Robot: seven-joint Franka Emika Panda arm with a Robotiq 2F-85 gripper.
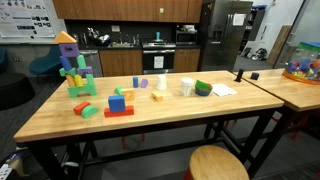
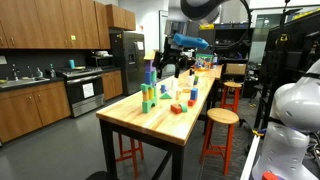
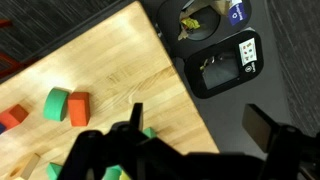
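My gripper is open above the table edge, its dark fingers wide apart and nothing held between them. In exterior view 2 the white arm (image 2: 205, 27) reaches over the table. A block tower (image 1: 74, 68) stands at the table's left end in exterior view 1, with green, purple and yellow parts below an orange peak. In front of it lie a red block (image 1: 82, 108), a blue block (image 1: 117, 103) and a long red block (image 1: 119, 112). The wrist view has a green block (image 3: 56, 104) beside a red-orange block (image 3: 79, 109), left of the fingers.
The wooden tabletop (image 1: 190, 110) also carries a white cup (image 1: 187, 86), a green bowl (image 1: 203, 88) and a white paper (image 1: 223, 89). A round stool (image 1: 217, 162) stands in front. Dark equipment (image 3: 220, 72) adjoins the table edge in the wrist view.
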